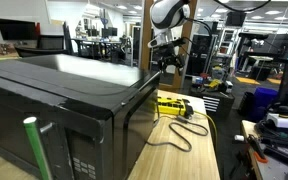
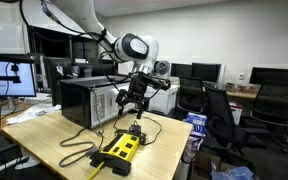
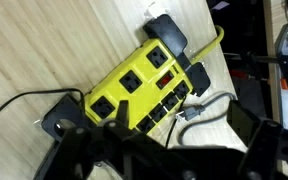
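Note:
A yellow power strip (image 3: 139, 85) with black ends lies on the wooden table, its sockets facing up. A black plug or adapter (image 3: 167, 35) sits by its upper edge in the wrist view. Close to its lower right side is a grey cable connector (image 3: 191, 112). My gripper is open above the strip, with its black fingers (image 3: 249, 130) spread wide and nothing visibly held. From the side, the gripper (image 2: 134, 103) hangs above the table near the power strip (image 2: 118, 150), clear of it; exterior view 1 shows the strip (image 1: 174, 104) beyond the black oven.
A large black microwave-like oven (image 2: 84, 104) stands on the table beside the strip. Grey and black cables (image 2: 76, 148) curl over the tabletop. Bare wood (image 3: 34, 45) shows left of the strip in the wrist view. Office chairs (image 2: 224, 115) stand beyond the table.

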